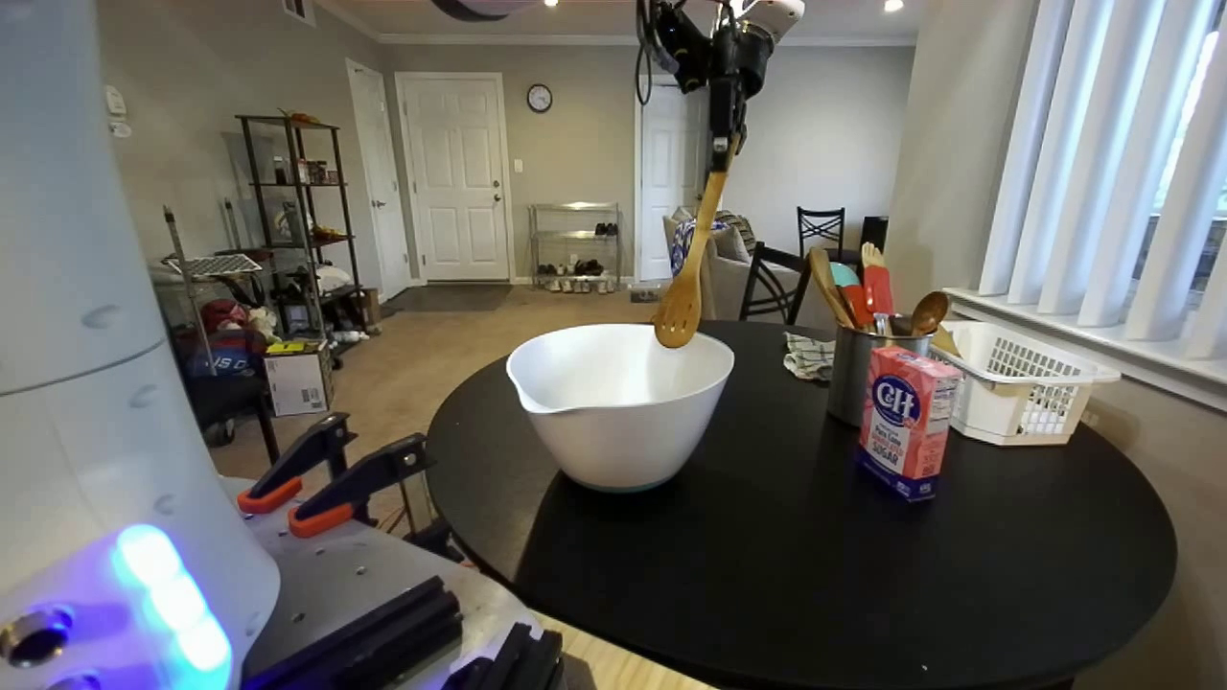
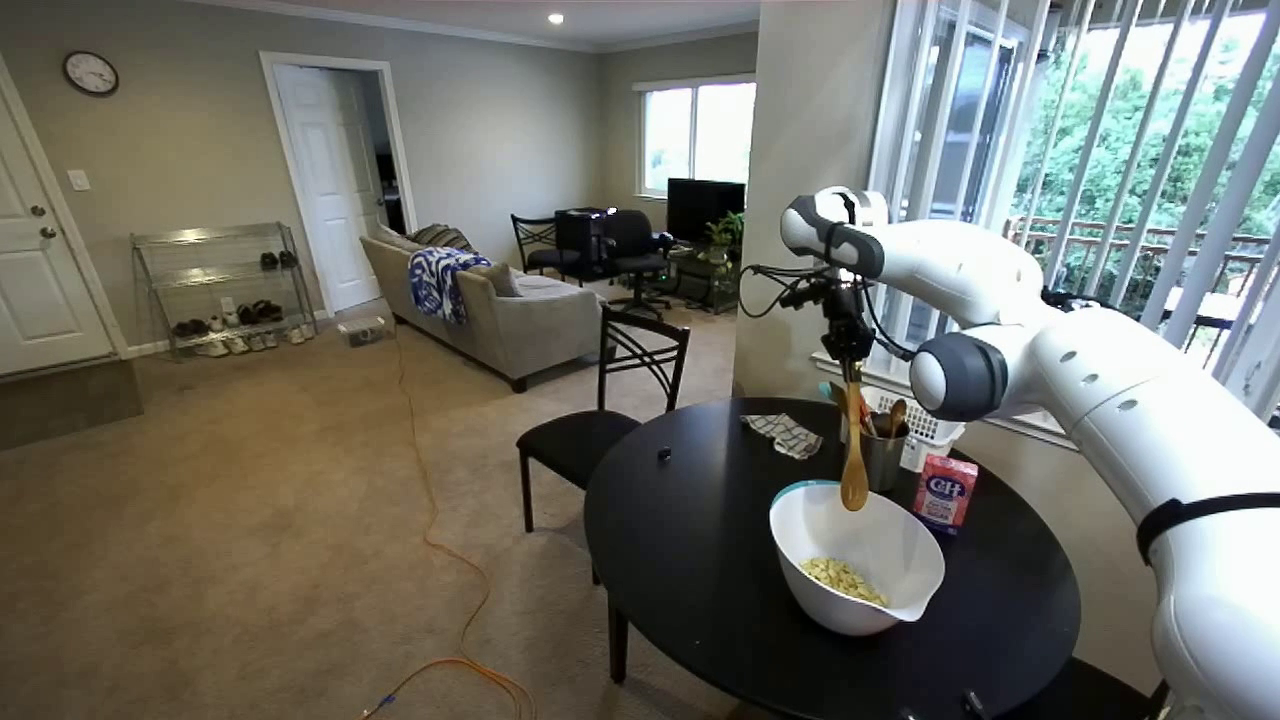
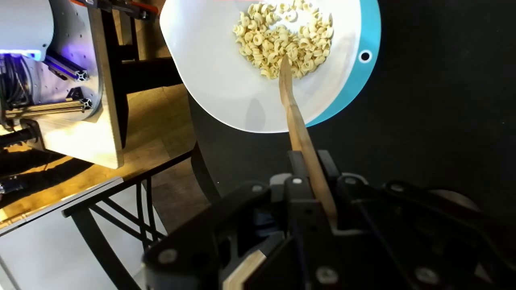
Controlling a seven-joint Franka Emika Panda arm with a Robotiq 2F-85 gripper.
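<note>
A slotted wooden spoon (image 1: 681,301) hangs head down from my gripper (image 1: 727,151), which is shut on its handle. In exterior view 2 the spoon (image 2: 854,462) hangs over the far side of the white mixing bowl (image 2: 798,528), its head around rim height. The bowl (image 1: 621,431) stands upright on the black round table (image 1: 805,575). Short curled pasta (image 2: 843,578) lies in the bottom of the bowl. From the wrist view, the spoon (image 3: 300,125) runs out from between the fingers and its head overlaps the pasta (image 3: 271,43); a gap cannot be judged there.
Right of the bowl stand a pink sugar box (image 1: 906,420), a metal crock (image 1: 851,368) of utensils and a white basket (image 1: 1024,385). A checked cloth (image 1: 808,356) lies behind. The table's front right is clear. A black chair (image 2: 612,396) stands beside the table.
</note>
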